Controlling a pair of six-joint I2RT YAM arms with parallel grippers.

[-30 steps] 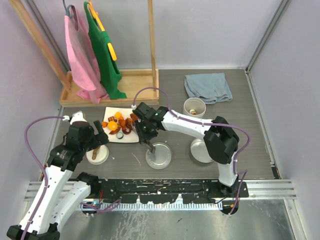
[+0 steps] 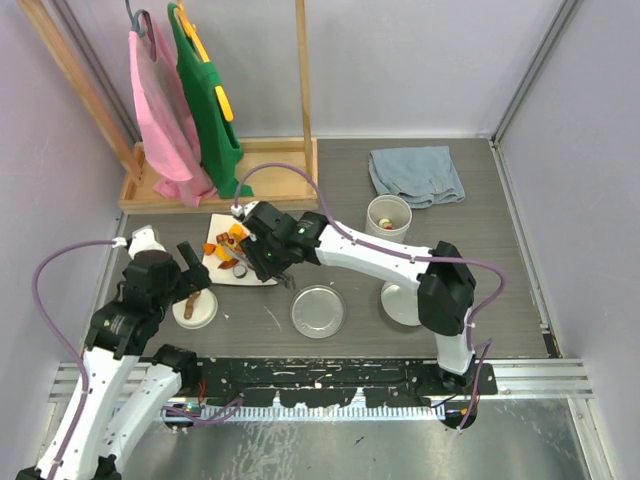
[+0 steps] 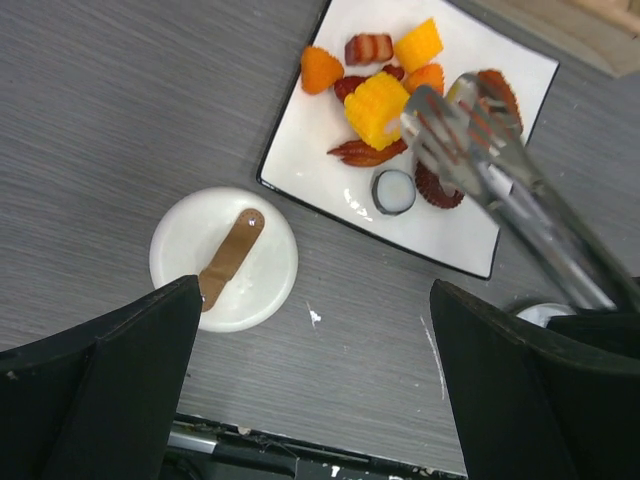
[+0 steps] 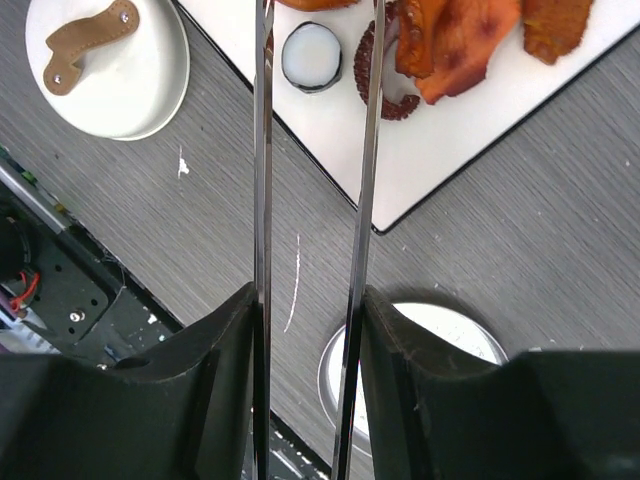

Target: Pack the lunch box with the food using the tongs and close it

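Metal tongs are between the fingers of my right gripper. Their arms stand apart, and in the left wrist view their slotted tips hang over the food on a white tray. Beneath and around the tips lie corn, a sushi roll and several orange and red pieces. I cannot tell whether the tips touch anything. My left gripper stands open and empty, its fingers spread above the table by a round white lid with a brown strap.
A clear round container sits right of the tray, with a white round dish farther right. Behind them are a white cup and a folded blue cloth. A wooden rack borders the back left.
My right gripper has swung left with the tongs, from beside the clear container to over the tray. The left arm has shifted slightly left and toward the front.
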